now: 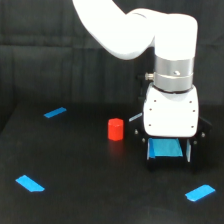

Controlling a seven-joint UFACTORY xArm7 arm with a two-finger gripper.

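My white gripper (168,154) hangs on the right side of the camera view, pointing down at the dark table. A blue block (165,148) shows just below the white hand, with a thin dark finger near its left and right edges. Whether the fingers touch the block or stand clear of it cannot be told. The hand hides the block's upper part. A red block (116,129) stands apart, to the left of the gripper.
Flat blue strips lie on the table (90,185): one at the back left (55,112), one at the front left (30,184), one at the front right (200,193). Dark curtain-like cloth closes off the back. The table's left and middle front are clear.
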